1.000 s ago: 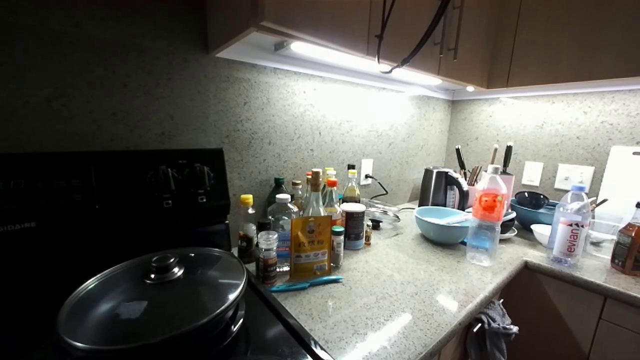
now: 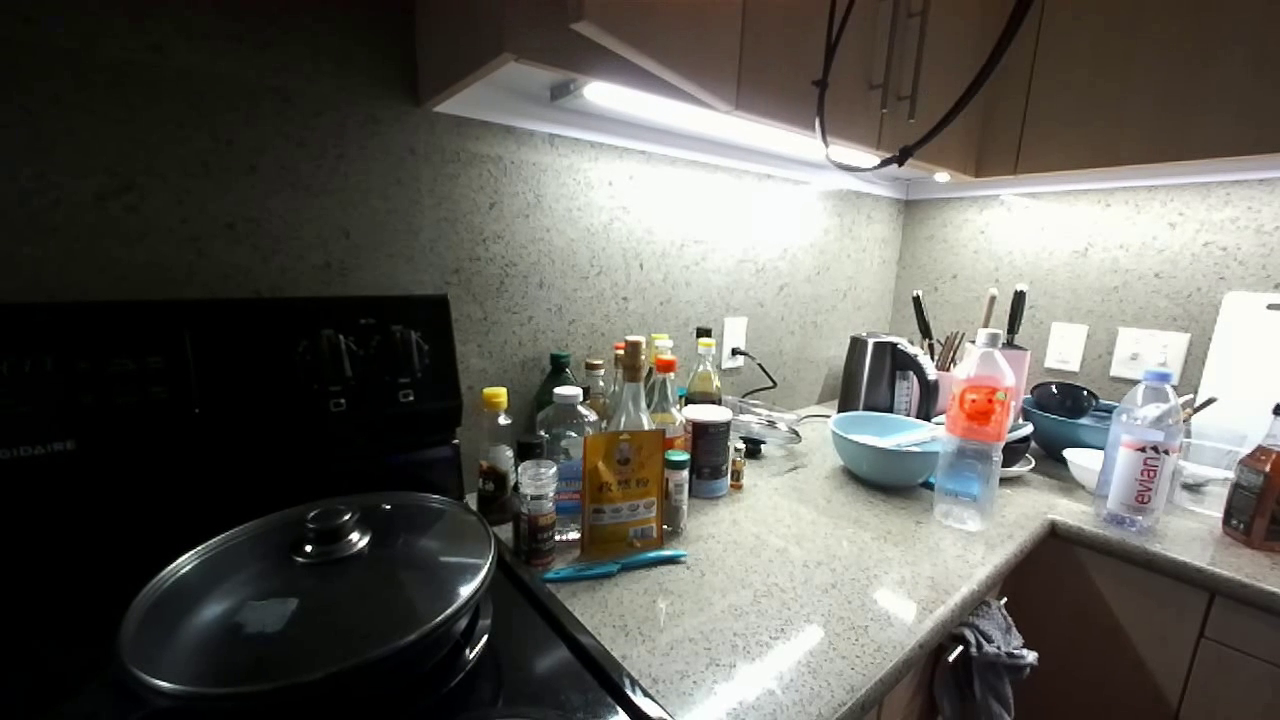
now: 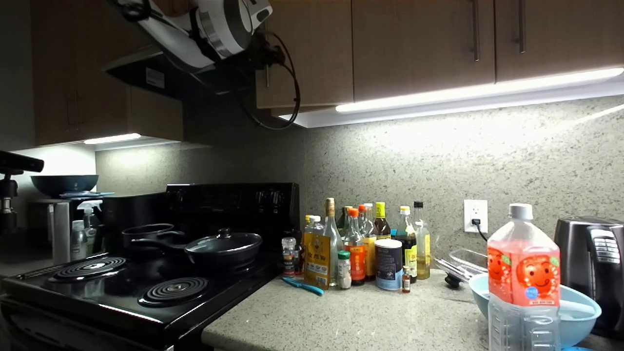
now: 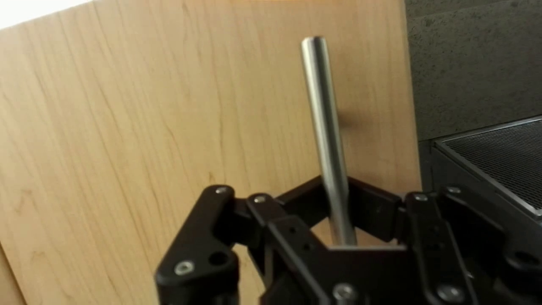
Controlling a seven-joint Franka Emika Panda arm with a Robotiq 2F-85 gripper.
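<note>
In the wrist view a pale wooden cabinet door (image 4: 178, 112) fills most of the picture, with a slim steel bar handle (image 4: 325, 112) near its right edge. My gripper is shut around the bar: its dark fingers (image 4: 376, 208) reach past both sides and come together on the door side. The bar hides the place where the tips meet. In exterior view 1 that door (image 2: 666, 42) stands ajar, its lower edge swung out from the cabinet front. Exterior view 2 shows the arm (image 3: 216, 32) high at the door (image 3: 310, 52), the gripper dark and unclear.
Beneath the cabinets, bottles and a yellow packet (image 2: 621, 492) crowd the counter (image 2: 768, 576) beside the stove. A lidded pan (image 2: 312, 600) rests on the stove. Beside the door is the range hood (image 3: 143, 73). A black cable loop (image 3: 297, 87) hangs below the arm.
The cabinet door, flush with its neighbours a second ago, has swung partly outward. The hanging cable loop has shifted right and slightly down in exterior view 1.
</note>
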